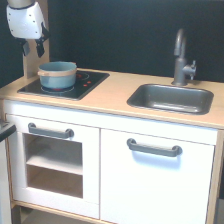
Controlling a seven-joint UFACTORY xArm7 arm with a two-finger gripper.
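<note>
My gripper (pixel 33 49) hangs at the upper left, its dark fingers pointing down and apart, with nothing visible between them. Below it and a little to the right, a blue-grey pot (pixel 57 77) stands upright on the black cooktop (pixel 92 80). There is a clear gap between the fingers and the pot. A light-coloured piece shows at the pot's left rim; I cannot tell whether it is a handle or something inside.
A metal sink (pixel 172 97) with a dark faucet (pixel 181 60) is set into the wooden counter (pixel 118 91) on the right. White cabinet fronts with dark handles (pixel 154 148) lie below. Bare counter separates cooktop and sink.
</note>
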